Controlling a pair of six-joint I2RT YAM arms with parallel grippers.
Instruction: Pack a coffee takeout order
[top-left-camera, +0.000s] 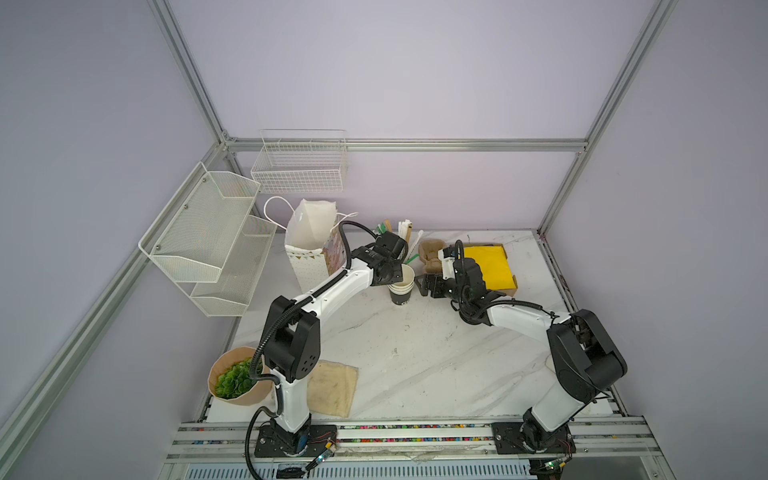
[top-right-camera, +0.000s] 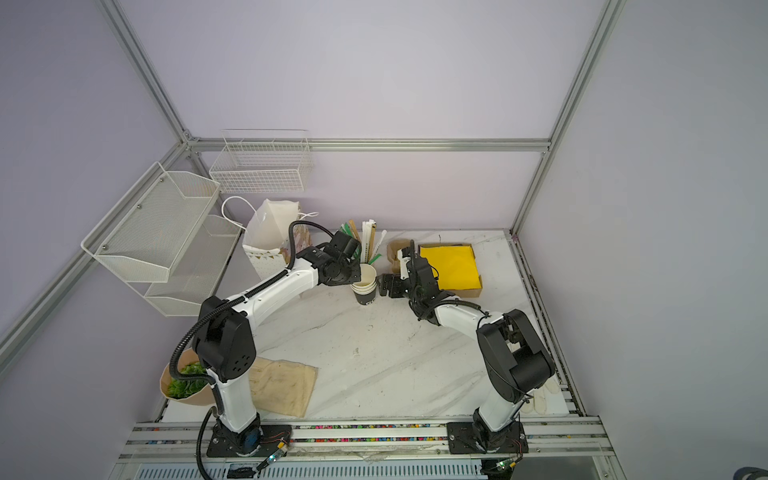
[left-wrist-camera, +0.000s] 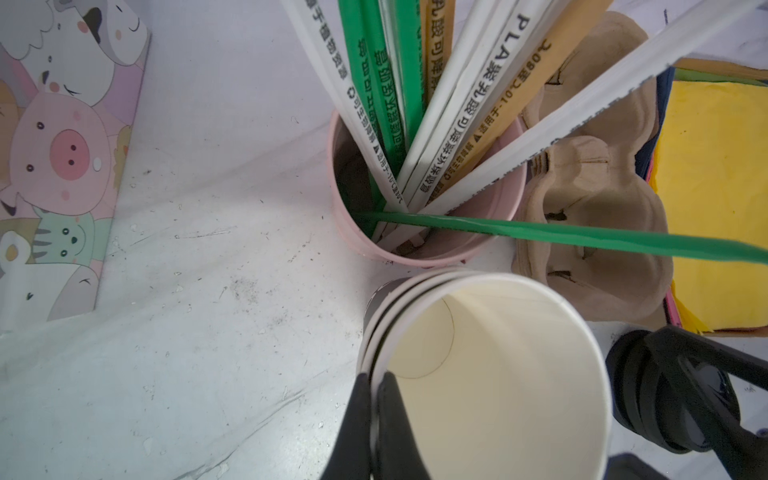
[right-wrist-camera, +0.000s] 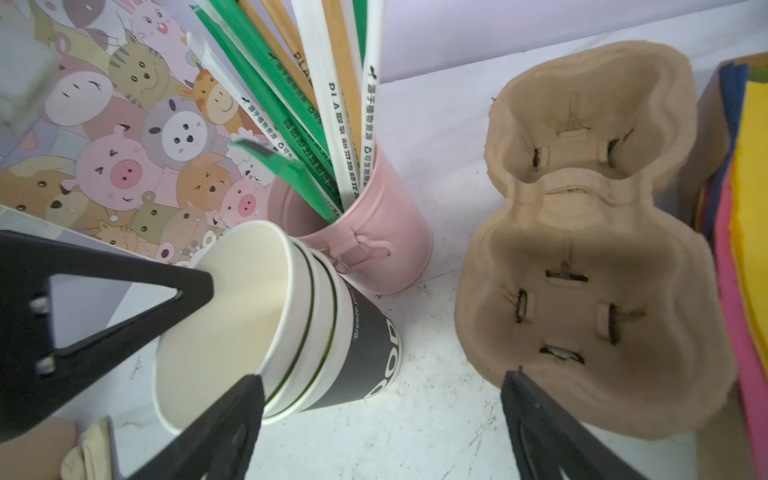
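Observation:
A stack of paper cups (top-left-camera: 401, 292), cream inside with a dark printed band, stands in front of a pink straw holder (right-wrist-camera: 392, 224). My left gripper is shut at the near rim of the top cup (left-wrist-camera: 500, 368), which appears pinched between its fingertips. My right gripper is open just right of the stack, one finger close to the cups, the other over bare table. A brown drink carrier (right-wrist-camera: 576, 360) lies right of the straws. A white paper bag (top-left-camera: 308, 224) with animal print stands at the back left.
A box with yellow sheets (top-left-camera: 488, 264) is at the back right, black lids (left-wrist-camera: 640, 384) before it. A bowl of greens (top-left-camera: 236, 378) and beige cloth (top-left-camera: 332, 388) lie at the front left. Mesh shelves hang on the left. The front middle of the table is clear.

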